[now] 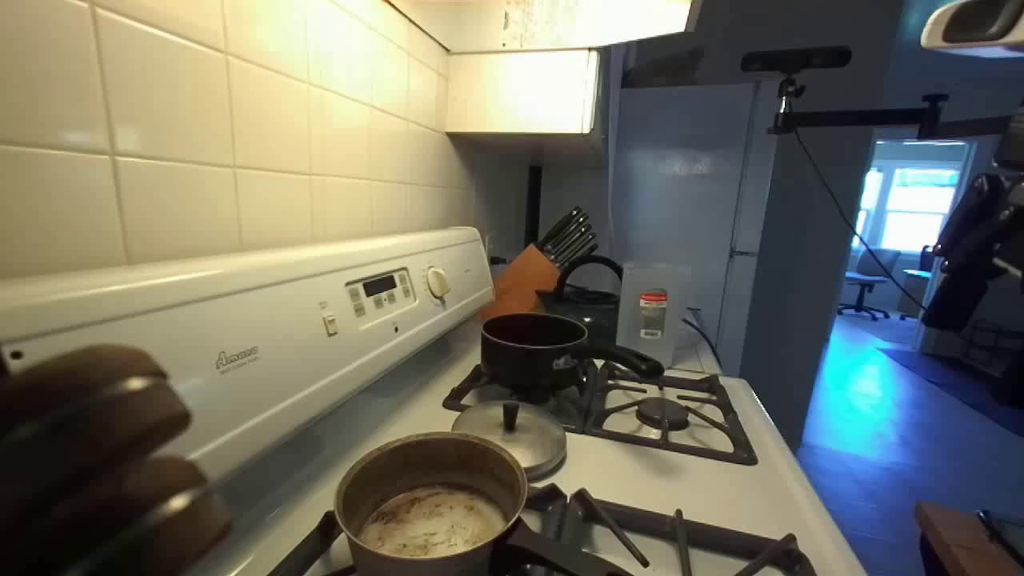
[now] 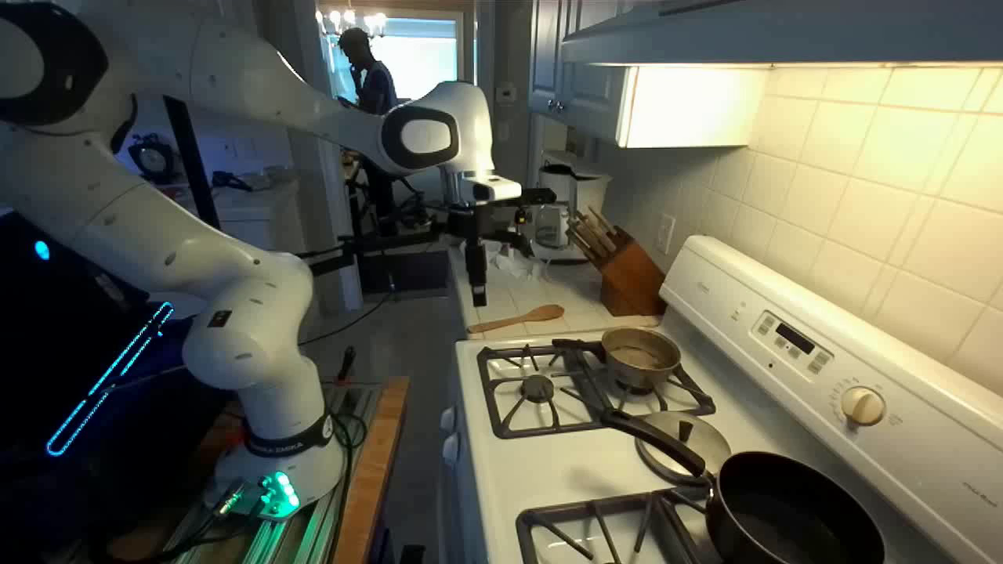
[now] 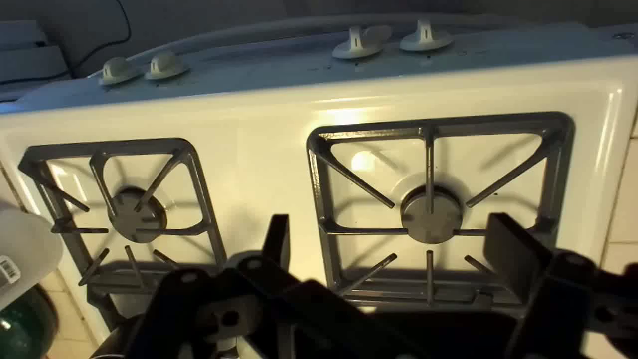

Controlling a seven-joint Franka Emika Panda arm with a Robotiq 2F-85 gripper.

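Note:
In the wrist view my gripper is open, its fingers (image 3: pixel 278 242) wide apart with nothing held. Exterior view 2 has the gripper (image 2: pixel 479 293) pointing down, above the counter side of the stove. A small brownish pot (image 2: pixel 641 356) sits on a back burner, its interior stained. The larger black pot (image 2: pixel 794 512) rests at the stove's other end, also in exterior view 1 as the black pot (image 1: pixel 534 347). Between the two lies a round lid (image 2: pixel 684 446) with a dark knob. A wooden spoon (image 2: pixel 526 318) lies on the counter.
Both front burner grates (image 1: pixel 672 413) are bare. A knife block (image 2: pixel 631 277) stands on the counter by the wall, and a second knife block (image 1: pixel 518 278) at the other end. Beside that one are a dark kettle (image 1: pixel 587 306) and a labelled bottle (image 1: pixel 653 315). Pot handles jut toward the stove front.

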